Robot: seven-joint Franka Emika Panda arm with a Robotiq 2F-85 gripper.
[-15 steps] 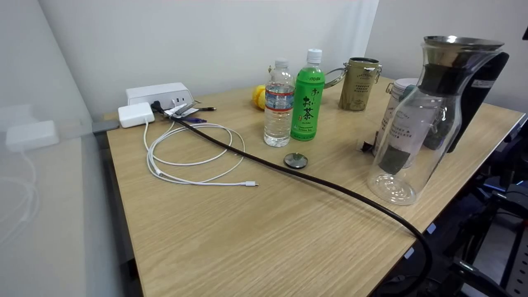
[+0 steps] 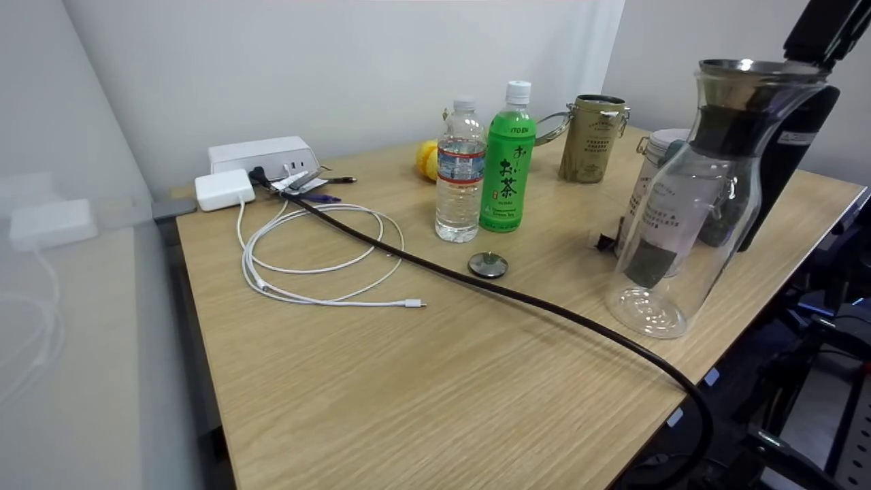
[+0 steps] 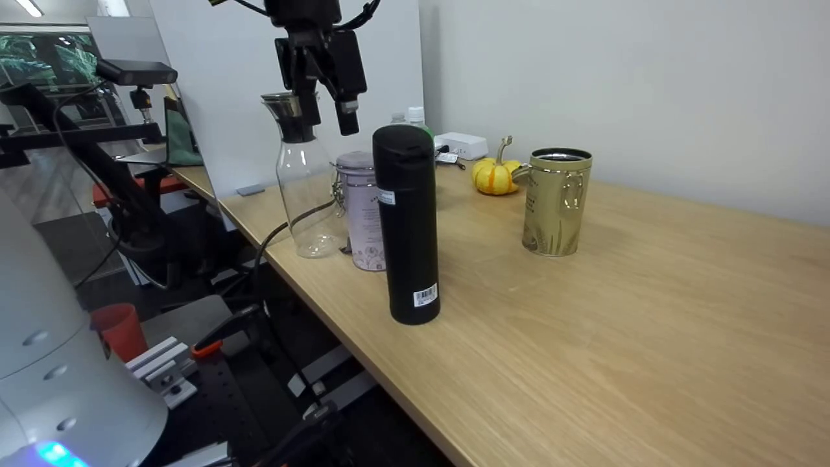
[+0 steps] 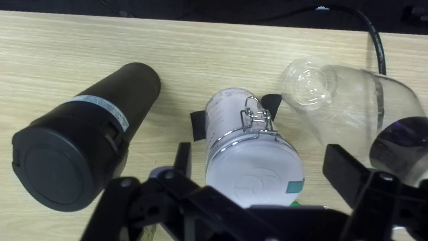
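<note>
My gripper is open above the table, its fingertips wide apart. Below it in the wrist view a white clamp-lid canister (image 4: pixel 256 172) stands between the fingers in the picture; nothing is gripped. To one side is a black flask (image 4: pixel 100 116), upright in exterior view 2. On the other side rises a clear glass carafe (image 4: pixel 345 100) with a metal and black collar. Exterior view 2 shows the gripper (image 3: pixel 331 128) higher than the canister (image 3: pixel 362 214), near the carafe's neck (image 3: pixel 294 128). Only part of the gripper enters exterior view 1, at the top right.
A gold canister (image 3: pixel 556 206), a yellow pumpkin (image 3: pixel 495 178), a water bottle (image 2: pixel 459 184) and a green tea bottle (image 2: pixel 506 171) stand farther back. A black cable (image 2: pixel 522 298) crosses the table. Bare tabletop extends at the right of exterior view 2.
In exterior view 1 the gripper has come farther into the top right corner, where only a sliver showed before. The things on the table have not moved.
</note>
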